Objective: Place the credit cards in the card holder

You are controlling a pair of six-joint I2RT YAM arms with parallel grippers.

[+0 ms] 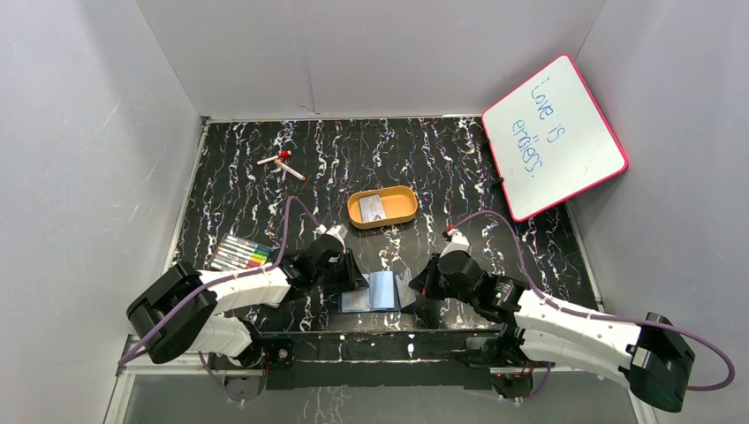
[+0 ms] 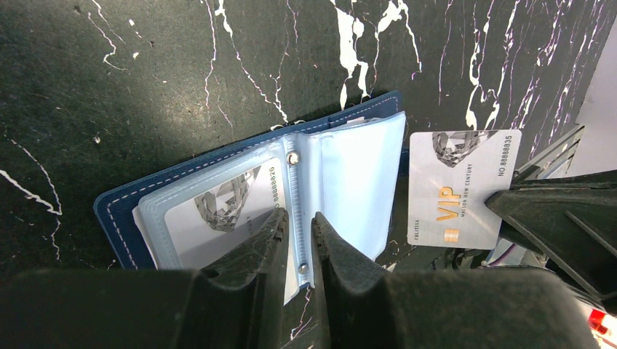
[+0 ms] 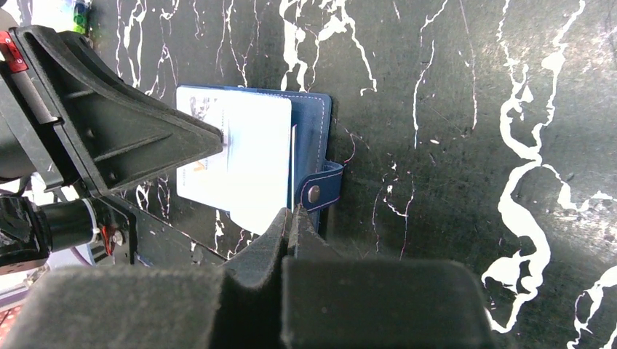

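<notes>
The card holder (image 1: 382, 291) lies open near the table's front edge, with a blue cover and clear sleeves. In the left wrist view a diamond-printed card (image 2: 211, 218) sits in its left sleeve. My left gripper is closed around the holder's middle, with the sleeve spine (image 2: 294, 182) between its fingers. My right gripper is shut on a silver VIP card (image 2: 458, 189), held by one edge. That card stands clear to the right of the right-hand sleeve (image 2: 356, 182); from the right wrist it shows almost edge-on.
Behind the arms stands an orange tray (image 1: 404, 212) with more cards (image 1: 371, 208) inside. Markers (image 1: 290, 170) lie at the back left, and a marker set (image 1: 240, 253) is beside the left arm. A whiteboard (image 1: 556, 137) leans at the right.
</notes>
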